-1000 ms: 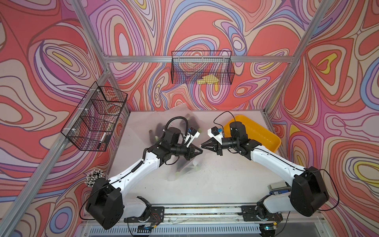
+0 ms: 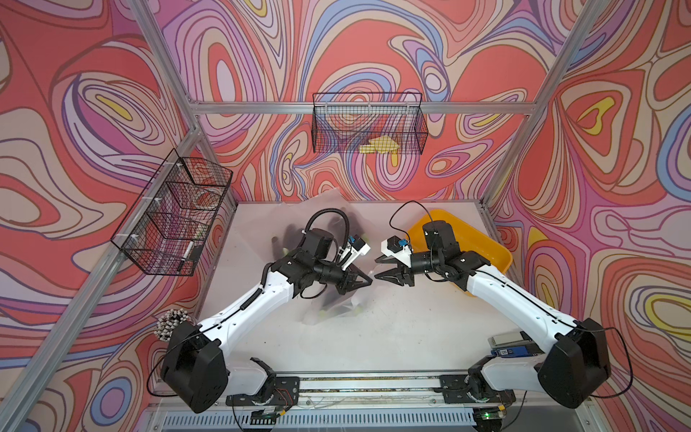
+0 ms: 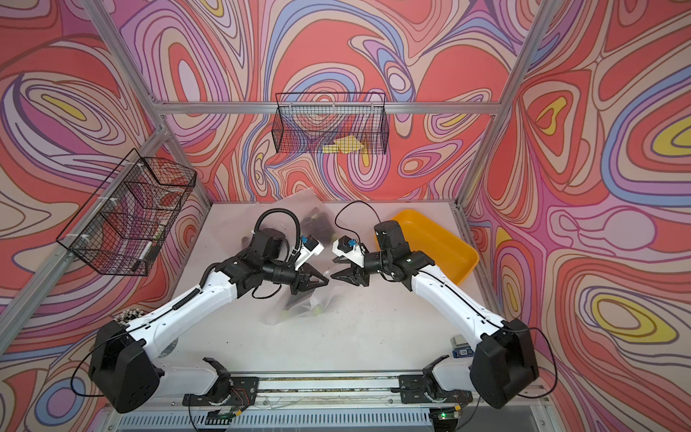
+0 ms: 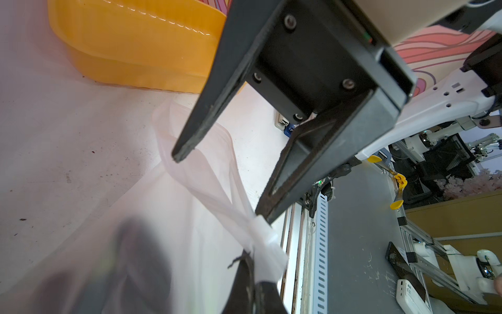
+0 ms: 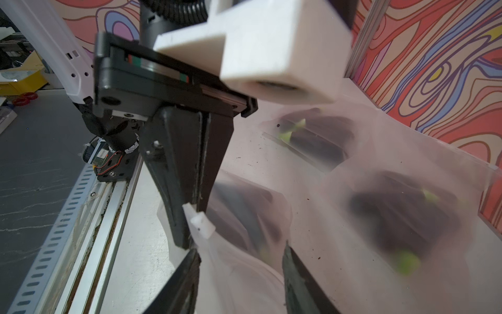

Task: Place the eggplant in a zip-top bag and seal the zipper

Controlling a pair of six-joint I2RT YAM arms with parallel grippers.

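Observation:
Translucent frosted bags with dark, green-tipped shapes like eggplants inside lie on the table beneath the arms. At centre my left gripper is shut on the edge of a bag, whose corner sticks out as a pale tab at its fingertips in the right wrist view. Facing it from the right, my right gripper is open, its fingertips either side of that raised edge in its wrist view, apart from each other.
An orange bin sits at the back right. Wire baskets hang on the back and left walls. Small items lie at the front right. The front middle of the table is bare.
Over the last second my right gripper has opened and drawn slightly right. My left gripper has shifted slightly toward the front with the bag edge.

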